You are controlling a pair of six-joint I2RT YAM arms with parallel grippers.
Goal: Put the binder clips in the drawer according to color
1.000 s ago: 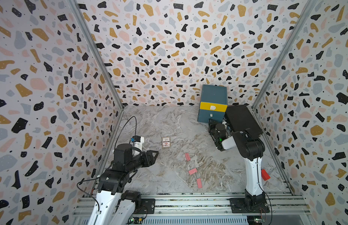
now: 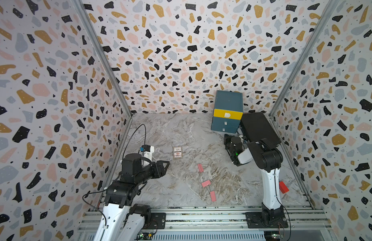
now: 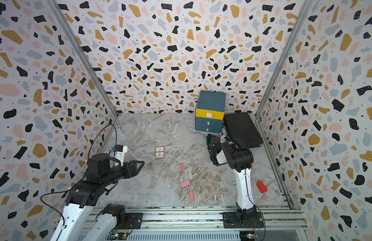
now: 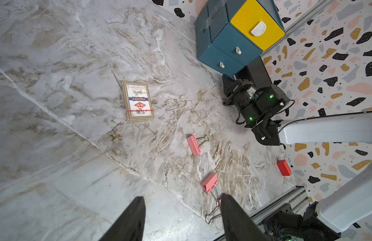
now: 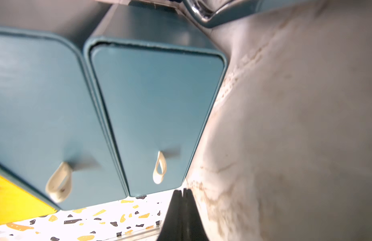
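The drawer unit (image 2: pixel 229 100) stands at the back right, a yellow drawer (image 4: pixel 258 24) above two blue ones. In the right wrist view the lower blue drawer (image 5: pixel 153 100) is closed, its cream loop handle (image 5: pixel 159 167) in plain sight. My right gripper is shut, nothing between its fingers, below and apart from that handle. Pink binder clips (image 2: pixel 200 167) lie on the front middle of the table. My left gripper is open and empty over the table's left side.
A card box (image 2: pixel 177 151) lies left of centre. A black case (image 2: pixel 260 128) rests right of the drawers, close to my right arm. A red block (image 2: pixel 283 187) sits at the right edge. The back left tabletop is clear.
The fingers of my right gripper closed without catching the loop handle of the lower blue drawer. The right gripper has backed away from the drawer front. The drawer is still closed. The left arm stayed still.
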